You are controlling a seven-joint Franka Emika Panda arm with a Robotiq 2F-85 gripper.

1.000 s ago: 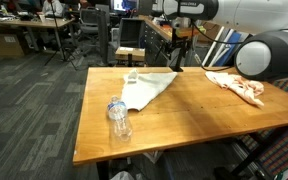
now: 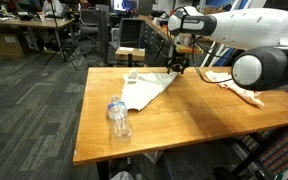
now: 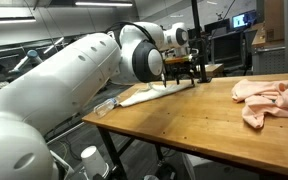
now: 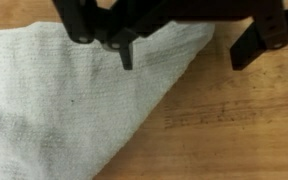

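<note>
A white cloth [image 2: 144,90] lies spread over the far left part of the wooden table, one corner reaching toward the gripper. My gripper [image 2: 178,69] is low over that corner, its fingers pointing down. In the wrist view the gripper stands open, one dark finger [image 4: 121,46] above the cloth [image 4: 59,105] and the other over bare wood. The cloth's slanting edge runs between them. Whether the fingertips touch the cloth or table cannot be told. In the second exterior view the cloth [image 3: 156,92] is partly hidden behind the arm.
A clear plastic bottle [image 2: 120,118] lies on its side near the table's left edge. A pinkish cloth [image 3: 269,98] lies crumpled on the opposite side. Bare tabletop [image 2: 194,115] stretches between and in front of them. Monitors and chairs are behind the table.
The gripper has come down toward the corner of the white cloth, and the arm has lowered with it. Both cloths and the bottle look unmoved.
</note>
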